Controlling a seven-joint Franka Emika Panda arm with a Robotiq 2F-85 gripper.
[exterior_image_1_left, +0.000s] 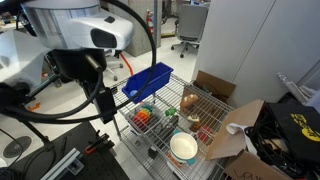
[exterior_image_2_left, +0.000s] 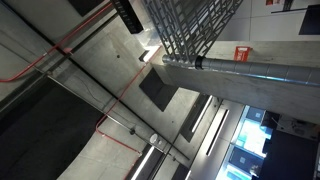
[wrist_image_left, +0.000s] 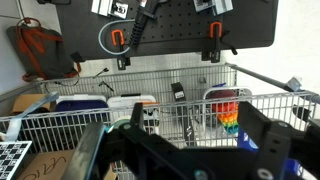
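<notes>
At the bottom of the wrist view my gripper stands open, its two dark fingers wide apart and nothing held between them. It hangs over the wire-mesh basket (wrist_image_left: 70, 128) and the black table's edge. Inside the basket is a multicoloured toy (exterior_image_1_left: 142, 113), which shows in the wrist view as a bright ball-like thing (wrist_image_left: 228, 112). A white round bowl (exterior_image_1_left: 184, 147) lies nearer the basket's front, with several small items around it. The blue bin (exterior_image_1_left: 147, 82) sits at the basket's far left side.
An open cardboard box (exterior_image_1_left: 232, 132) with black things beside it stands right of the basket. Clamps (wrist_image_left: 215, 42) and cables lie on the black table (wrist_image_left: 180, 30). Exterior view 2 shows only ceiling, pipes and windows.
</notes>
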